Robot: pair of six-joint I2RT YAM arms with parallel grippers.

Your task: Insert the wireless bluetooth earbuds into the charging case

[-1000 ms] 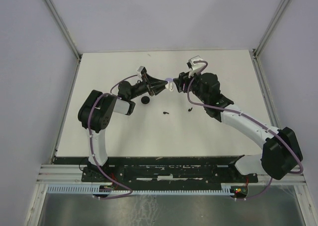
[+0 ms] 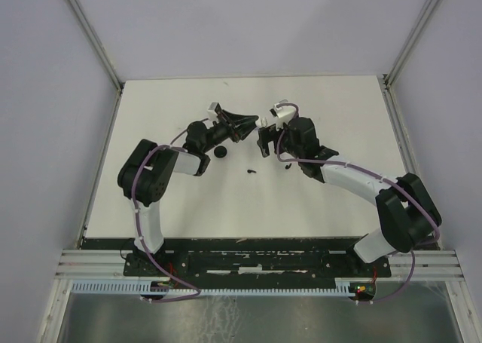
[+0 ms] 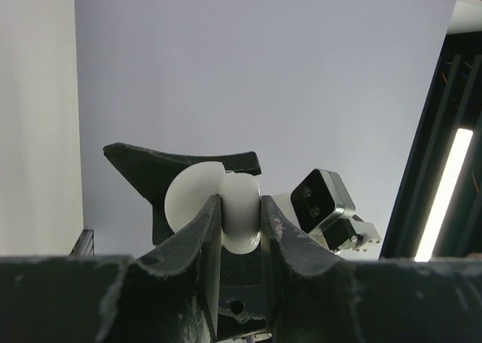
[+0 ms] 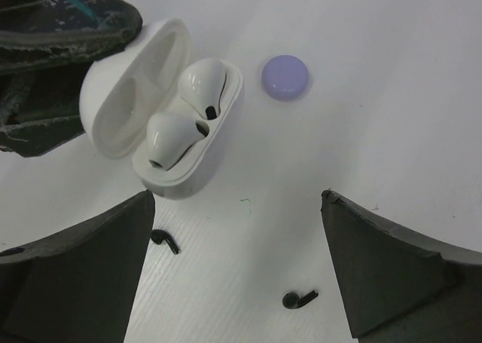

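The white charging case (image 4: 197,168) hangs above the table with its lid (image 4: 96,105) swung back. Both white earbuds sit in it, one earbud (image 4: 202,85) at the far end and one earbud (image 4: 172,138) at the near end. My left gripper is shut on the case, and in the right wrist view its dark fingers (image 4: 68,38) reach the lid side. Wide apart, with nothing between its fingers, my right gripper stands open close to the case. In the top view the case (image 2: 261,122) is small and partly hidden.
Two black earbuds lie on the white table: a left one (image 2: 251,171) and a right one (image 2: 288,166). A purple disc (image 4: 285,78) lies beyond the case. A round black object (image 2: 221,151) rests by the left arm. The front of the table is clear.
My right gripper has come a little to the left. My left gripper keeps hold of it.
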